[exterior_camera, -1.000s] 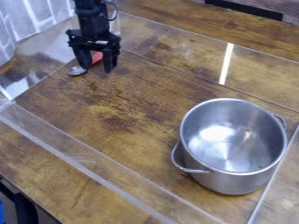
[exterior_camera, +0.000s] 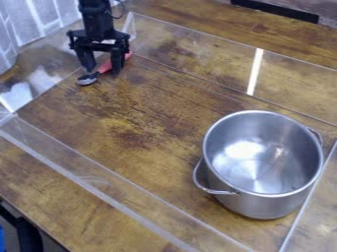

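My black gripper is low at the upper left, over a small object with a red handle and a silver end lying on the wooden surface. The gripper's fingers straddle or hover at this object; whether they touch or grip it is too small to tell. A large steel pot with side handles stands at the lower right.
Clear plastic panels edge the left side and run across the right of the wooden top. The middle of the surface is clear.
My gripper has shifted slightly left and changed its angle over the red-handled object. The pot has not moved.
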